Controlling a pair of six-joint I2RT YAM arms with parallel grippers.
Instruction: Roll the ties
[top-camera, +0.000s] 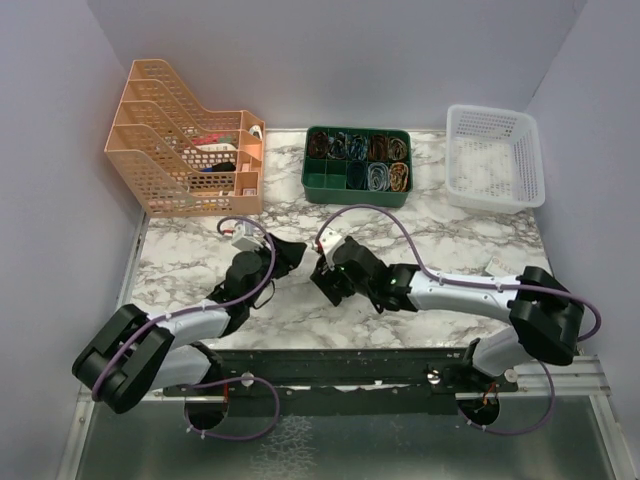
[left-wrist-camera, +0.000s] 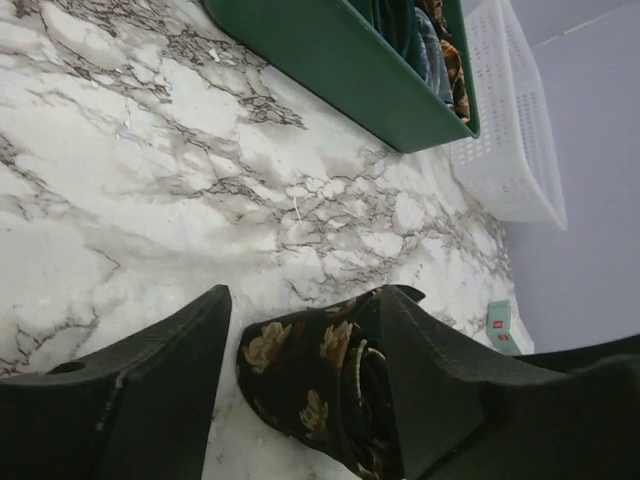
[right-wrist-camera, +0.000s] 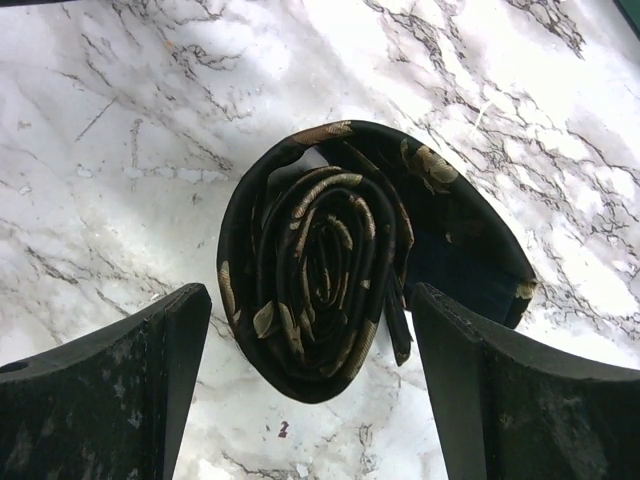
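A black floral tie (right-wrist-camera: 300, 280) lies coiled on the marble table, its outer end loose and curving out to the right in the right wrist view. My right gripper is over it, fingers apart on either side of the lower coil, not visibly gripping. My left gripper stands open just left of the tie in the top view; in the left wrist view the tie (left-wrist-camera: 300, 370) shows between and beyond its fingertips.
A green divided box (top-camera: 328, 194) of rolled ties is at the back middle, a peach organizer (top-camera: 150, 190) back left, a white basket (top-camera: 494, 200) back right. The table's centre behind the grippers is clear.
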